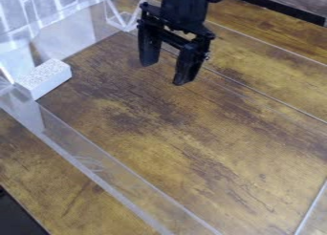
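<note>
My black gripper (166, 65) hangs from the top centre of the camera view over the wooden table, open, with its two dark fingers apart and nothing visible between them. Its height above the surface is hard to tell. A white speckled block (46, 77) lies at the left, well apart from the gripper.
Clear plastic walls (96, 167) run along the left and top left of the wooden table. A pale tiled backdrop stands at the top left. The middle and right of the table are clear, with thin pale lines along the right side.
</note>
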